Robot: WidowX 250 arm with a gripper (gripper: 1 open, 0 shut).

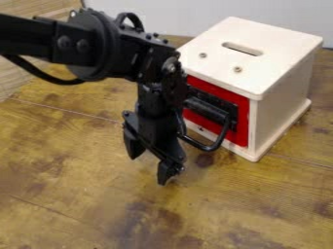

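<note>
My gripper (151, 152) hangs low over the wooden floor, its black fingers spread apart and pointing down, with nothing visible between them. Just to its right stands a cream wooden box (282, 104) with a red front panel (237, 140), a slot on top and two small knobs. A dark recess with a black bar sits in the red front, partly hidden behind my arm and a curved black handle on the box.
A pale wooden board (14, 68) stands at the left edge and a light wall runs behind the box. The floor (92, 204) is clear in front and to the left.
</note>
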